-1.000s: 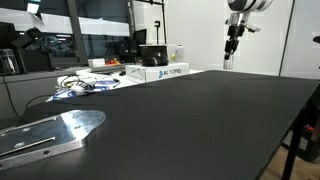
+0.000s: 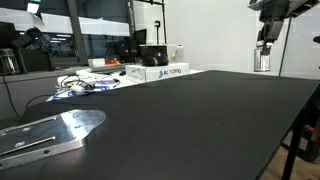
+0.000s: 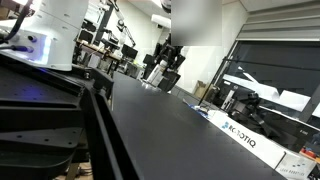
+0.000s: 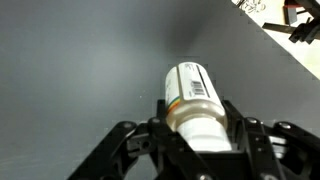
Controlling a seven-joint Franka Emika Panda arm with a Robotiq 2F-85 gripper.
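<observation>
A white bottle point(image 4: 195, 95) with a printed label is held in my gripper, whose dark fingers close around its sides in the wrist view. In exterior view 1 the gripper point(image 2: 264, 44) hangs at the upper right, with the bottle point(image 2: 262, 62) pointing down below it, above the dark table point(image 2: 180, 115). Exterior view 2 has the gripper point(image 3: 165, 62) in the distance, near the table's far end, with the pale bottle point(image 3: 154, 74) beneath it.
At the left of exterior view 1 lies a metal plate point(image 2: 50, 138). A white labelled box point(image 2: 158, 72) and a heap of cables point(image 2: 85, 85) stand along the back edge. The middle of the table is clear.
In exterior view 1 my gripper has come from the far side of the table towards the camera, shifting right at about the same height in the picture. The bottle has travelled with it.
</observation>
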